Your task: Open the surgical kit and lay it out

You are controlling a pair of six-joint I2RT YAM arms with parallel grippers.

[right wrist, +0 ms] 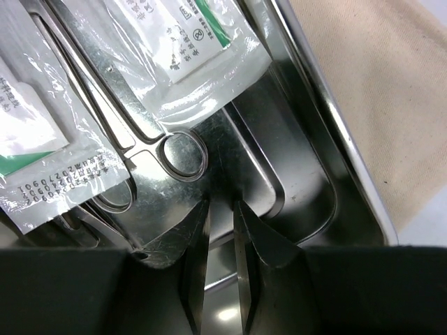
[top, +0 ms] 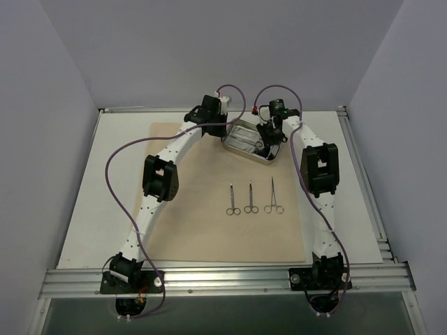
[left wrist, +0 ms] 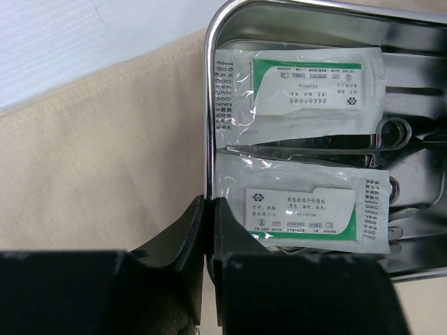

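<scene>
The steel tray [top: 246,154] sits at the back of the beige cloth. My left gripper is shut on its left rim. Inside lie two suture packets, one [left wrist: 300,91] above the other [left wrist: 300,209] in the left wrist view, with ringed instruments between and beneath them. My right gripper is down inside the tray, part open, its fingertips beside a ring handle over bare steel; no held object shows between them. Three instruments, two scissor-like [top: 232,202] [top: 250,202] and a longer clamp [top: 273,202], lie in a row on the cloth.
The cloth [top: 195,237] is clear on its left and front parts. White table [top: 91,195] borders it on both sides. Purple cables loop over both arms.
</scene>
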